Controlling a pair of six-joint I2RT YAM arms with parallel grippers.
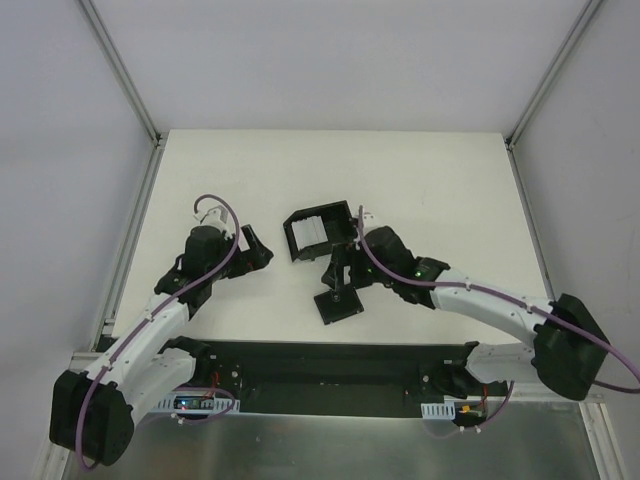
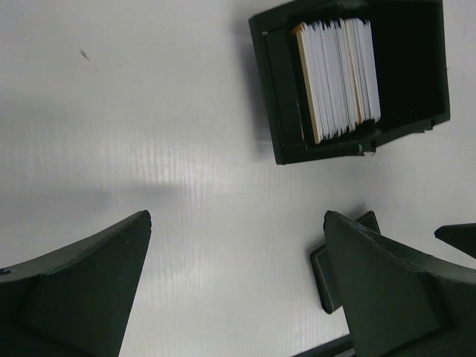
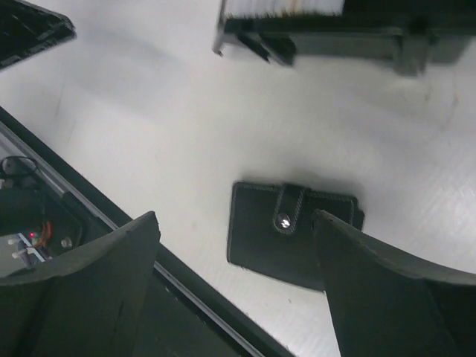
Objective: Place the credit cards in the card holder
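A black box (image 2: 288,100) stands near the table's middle, with a row of white-edged cards (image 2: 338,78) upright in its left part. The black card holder (image 3: 256,230), with a strap and snap button, lies closed on the table in front of the box. My right gripper is over the holder's back edge, its fingers apart and nothing visible between them. One right finger (image 3: 372,275) covers part of the holder's right side. Left of the box, my left gripper hangs open and empty above bare table.
In the left wrist view, a dark tip of the right gripper shows at the right edge. The white table (image 1: 430,180) is clear behind and right of the box. A dark table edge (image 1: 320,352) runs along the front.
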